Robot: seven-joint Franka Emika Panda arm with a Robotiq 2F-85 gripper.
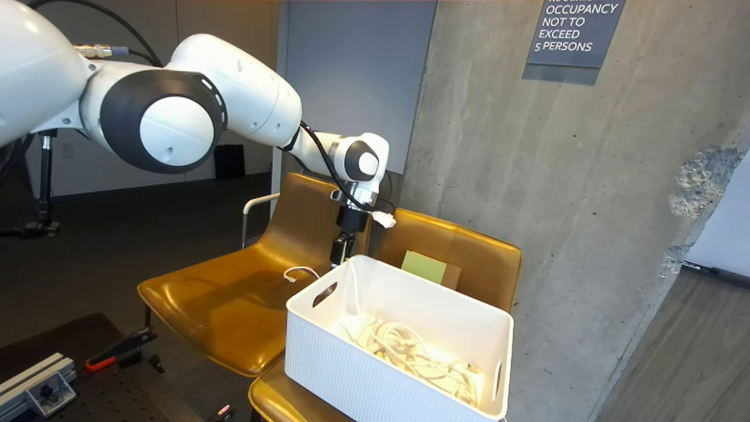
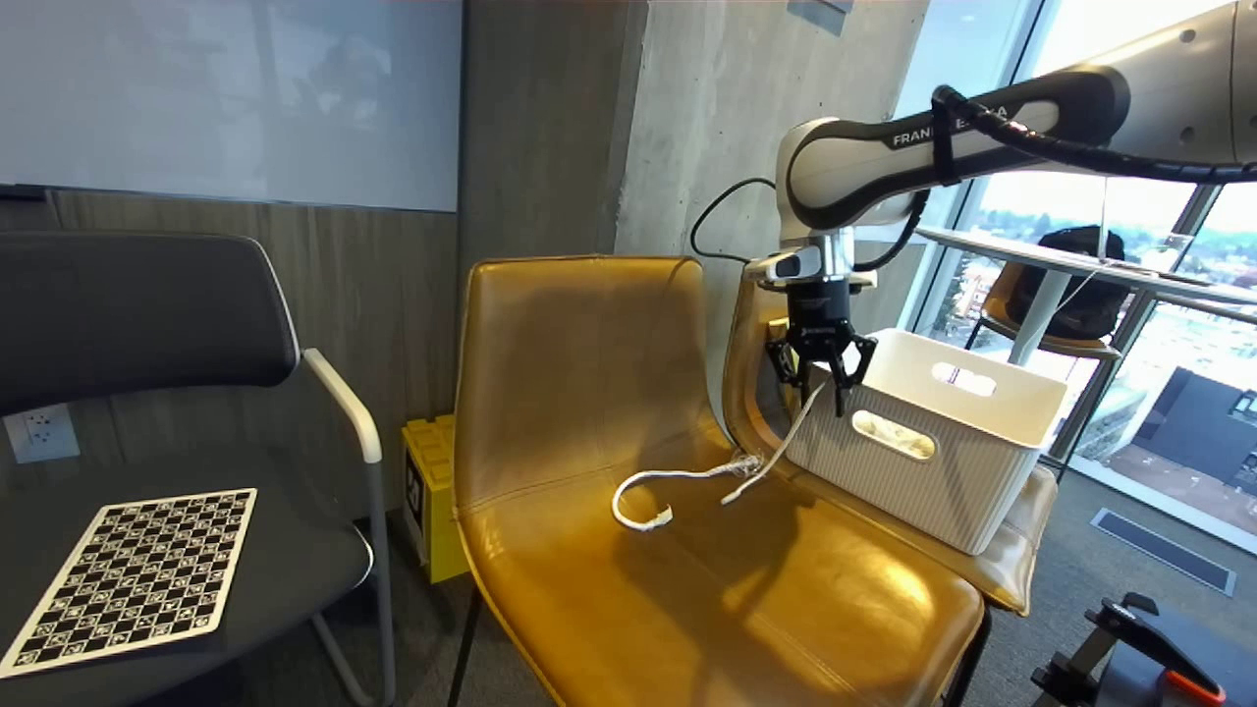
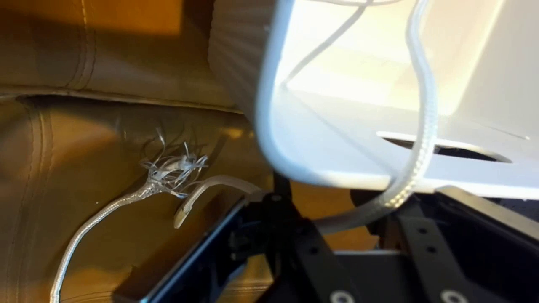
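Note:
In exterior view 2 my gripper (image 2: 825,395) points down beside the near end of the white bin (image 2: 872,465). Its fingers stand apart. A white cable (image 3: 427,116) comes out of the bin over the rim, crosses the gap between the fingers and passes behind the left one in the wrist view. That cable's loose end (image 3: 182,214) hangs past the finger. Another white cable (image 2: 672,475), with a frayed end (image 3: 174,171), lies on the tan chair seat (image 2: 589,554). More tangled cables (image 1: 401,344) fill the bin's floor.
The bin's rim (image 3: 265,116) is very close to my fingers. A green-and-brown box (image 1: 425,267) sits behind the bin against the chair back. Much of the left chair's seat is clear.

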